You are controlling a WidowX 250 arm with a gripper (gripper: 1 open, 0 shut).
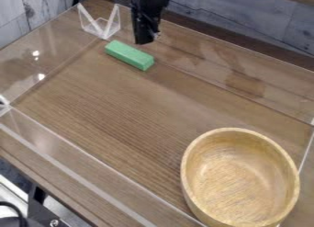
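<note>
A green rectangular block (128, 55) lies flat on the wooden table toward the back left. Above and behind it, at the top of the view, is my dark gripper (143, 36), apart from the block. It is small and dark here, so whether it is open or shut cannot be told. A large pale wooden bowl (240, 180) stands at the front right.
A clear plastic holder (99, 23) stands at the back left corner. The middle and back right of the table are clear. A wall runs along the back edge, and dark cables show beyond the table's lower left edge.
</note>
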